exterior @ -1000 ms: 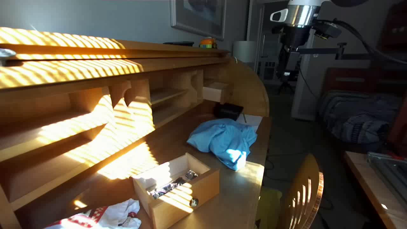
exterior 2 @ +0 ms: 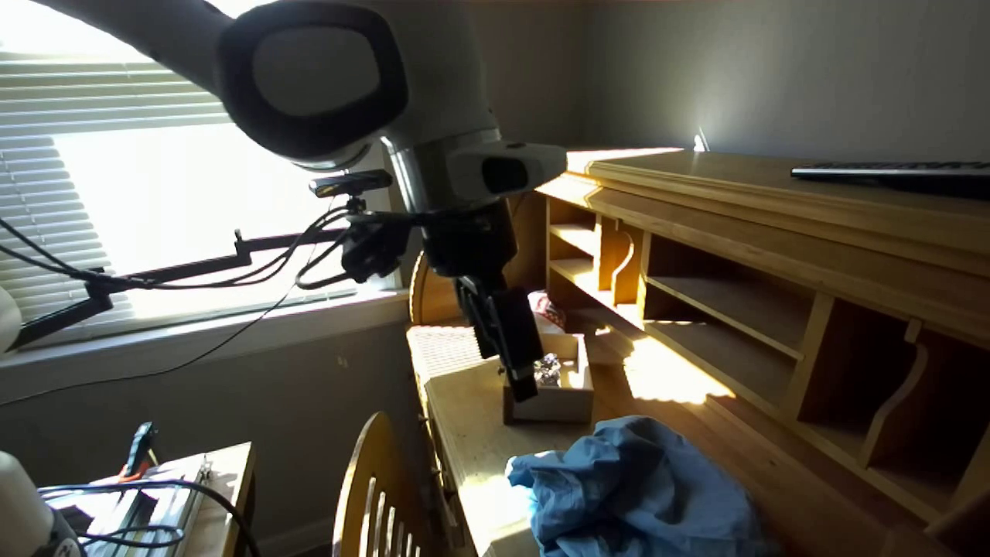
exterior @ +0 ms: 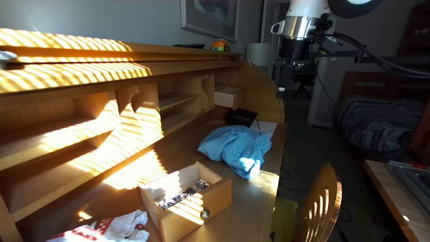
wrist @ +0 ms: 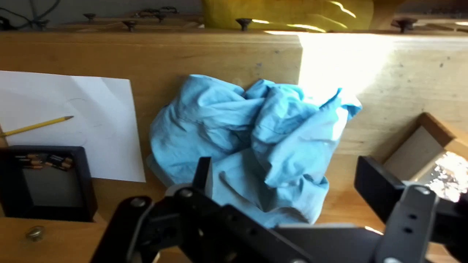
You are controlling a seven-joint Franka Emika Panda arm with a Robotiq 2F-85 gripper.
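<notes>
A crumpled light-blue cloth (exterior: 238, 146) lies in a heap on the desk, between the wooden drawer box and the sheet of paper. In the wrist view the same blue cloth (wrist: 245, 131) fills the middle, beyond my fingers. My gripper is open, its two fingers far apart and nothing held between them. Exterior view 1 shows the gripper (exterior: 282, 89) high above the desk's right side, well clear of the cloth. From the other side, the gripper (exterior 2: 525, 385) appears in front of the drawer box.
The open drawer box (exterior: 217, 189) holds shiny small items. Beside it lies a red-and-white cloth (exterior: 109, 228). A black tray (wrist: 90, 188) with batteries, white paper (wrist: 105, 131) and a pencil (wrist: 39, 125) lie at the other end. Shelves (exterior: 179, 98) line the back; a chair (exterior: 322, 201) stands in front.
The arm and gripper have moved left in exterior view 1 and sit slightly lower, closer to the desk. The blue cloth and the drawer box stay where they were.
</notes>
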